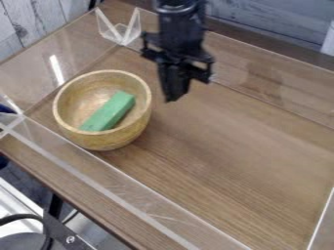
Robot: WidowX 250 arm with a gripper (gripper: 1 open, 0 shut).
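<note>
A round wooden bowl (120,134) sits on the left part of the wooden table, with a green oblong object (107,113) lying inside it. The dark robot gripper (174,83) hangs above the table, up and to the right of the bowl and apart from it. It looks blurred; whether it is open or shut is hard to see, and nothing shows held in it.
The wooden table (235,166) is bare to the right of and in front of the bowl. Clear plastic edging runs along the table's sides. A dark cable lies at the bottom left.
</note>
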